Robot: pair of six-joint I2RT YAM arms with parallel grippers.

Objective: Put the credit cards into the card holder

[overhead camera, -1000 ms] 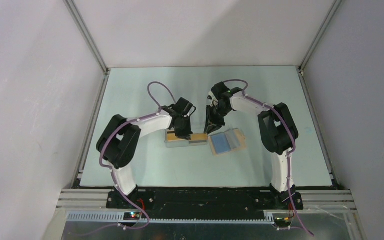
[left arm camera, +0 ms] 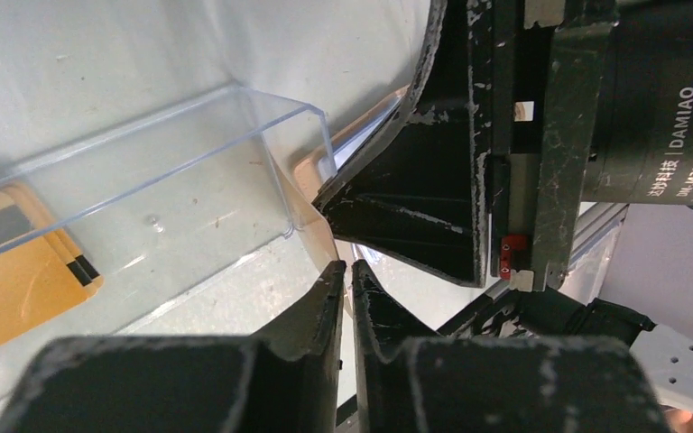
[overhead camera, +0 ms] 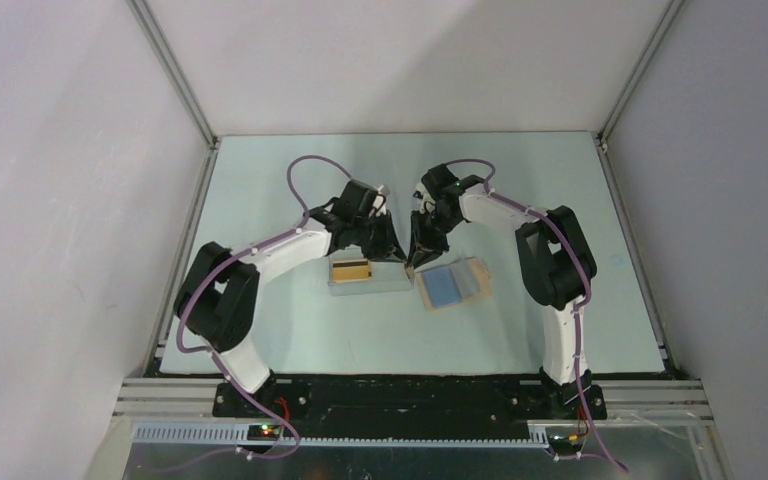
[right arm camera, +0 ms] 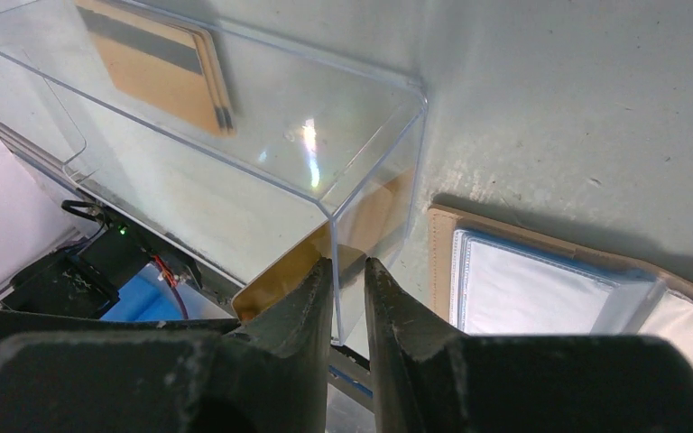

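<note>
Gold cards (left arm camera: 23, 275) lie in the left part of a clear acrylic box (right arm camera: 316, 117). At the box's right end, my left gripper has its fingertips close together at an upright, slanted gold card (left arm camera: 311, 221); whether it grips it is unclear. My right gripper is at that same end wall and card, fingertips slightly apart, close beside the left one in the top view. Right of the box, a tan card holder (right arm camera: 442, 244) with a blue-white sleeve (right arm camera: 523, 284) lies on the table.
Both arms reach over the middle of the pale table (overhead camera: 380, 340). The front and outer areas are clear. Walls stand on three sides.
My left gripper has moved up and right to the box's right end; the card there has gone from lying flat to standing steeply. The right arm looks almost unchanged.
</note>
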